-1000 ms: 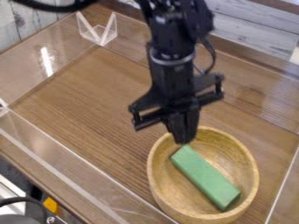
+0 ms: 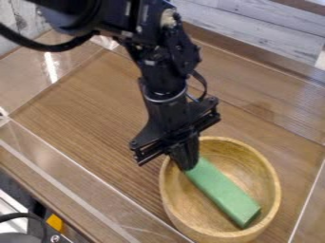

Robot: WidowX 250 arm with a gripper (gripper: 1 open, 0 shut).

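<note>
A green rectangular block (image 2: pixel 223 193) lies diagonally inside a round wooden bowl (image 2: pixel 178 214) at the lower right. My black gripper (image 2: pixel 185 161) reaches down over the bowl's upper-left part, its tips at the upper end of the block. The fingertips are close together; whether they touch the block is hard to tell.
The wooden table (image 2: pixel 76 114) is mostly clear left of and behind the bowl. Clear plastic edging runs along the front left, and a white plank wall (image 2: pixel 273 33) stands at the back. Cables hang at the lower left.
My arm and gripper have moved down and to the left, to the top end of the green block. The bowl and block look unmoved.
</note>
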